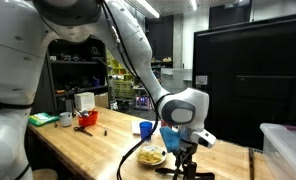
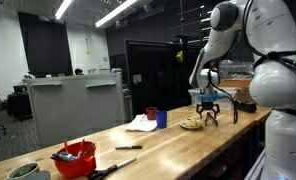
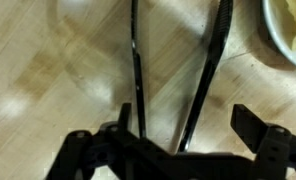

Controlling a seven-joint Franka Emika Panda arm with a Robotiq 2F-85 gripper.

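Two long black strips (image 3: 213, 62), resembling the arms of tongs, lie on the wooden table and draw closer together towards the bottom of the wrist view. My gripper is open above them. Its fingers (image 3: 250, 128) stand on either side of the strips, and nothing is gripped. Where the strips join is hidden or out of view. In exterior view 1, black pieces (image 1: 200, 176) show on the table under the gripper. A white bowl (image 1: 151, 155) with yellow chip-like contents sits just beside the gripper, its edge also at the wrist view's upper right.
A blue cup (image 2: 161, 119) and a dark red container (image 2: 151, 113) stand behind the bowl. Across the table are a red basket (image 2: 75, 158), a dark-handled tool (image 2: 113, 168) and a white cloth (image 2: 141, 124). The table's middle is largely clear.
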